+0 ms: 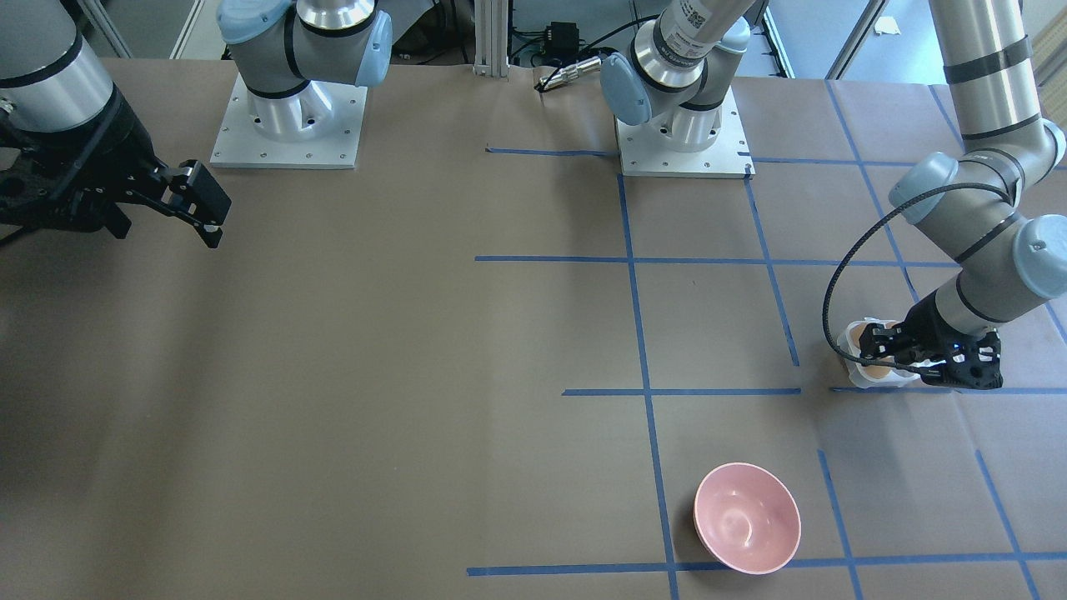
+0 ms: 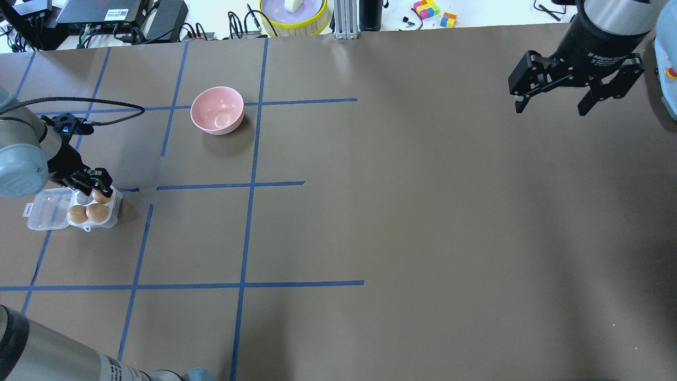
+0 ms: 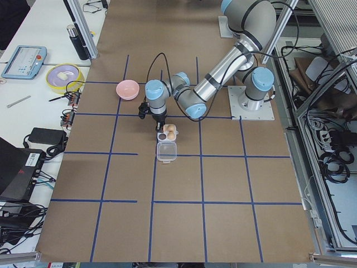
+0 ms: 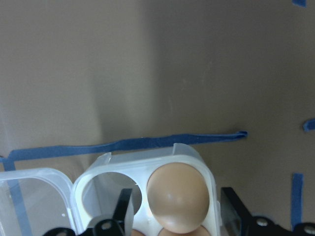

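A white egg carton (image 2: pixel 111 211) with brown eggs (image 2: pixel 98 213) and an open clear lid (image 2: pixel 47 210) sits on the taped table. My gripper is low over it: in the left wrist view its two fingers stand apart either side of an egg (image 4: pixel 178 194) in the corner slot, one finger over the empty hole. The gripper is open; whether its fingers touch the egg I cannot tell. A pink bowl (image 1: pixel 747 518) stands apart from the carton, empty.
A second black gripper (image 2: pixel 574 76) hangs at the far side of the table. The bases (image 1: pixel 285 150) of these two arms stand at the edge seen at the back of the front view. The middle of the table is clear.
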